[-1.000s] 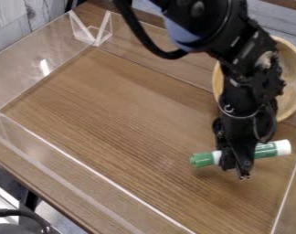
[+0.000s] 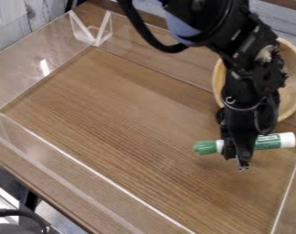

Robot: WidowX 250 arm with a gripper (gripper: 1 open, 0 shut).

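Observation:
My black gripper (image 2: 243,151) hangs low at the right of the camera view, shut on a green and white marker (image 2: 272,141) that lies crosswise between its fingers, green end toward the left. Whether the marker rests on the wood or is just above it is hard to tell. The fingertips are partly dark against the marker.
A round light wooden bowl (image 2: 289,69) stands at the back right, partly hidden behind the arm. The wooden tray floor (image 2: 114,137) is clear to the left and front, with transparent walls along its edges.
My gripper and the marker have moved slightly up the view, toward the bowl, over the last second.

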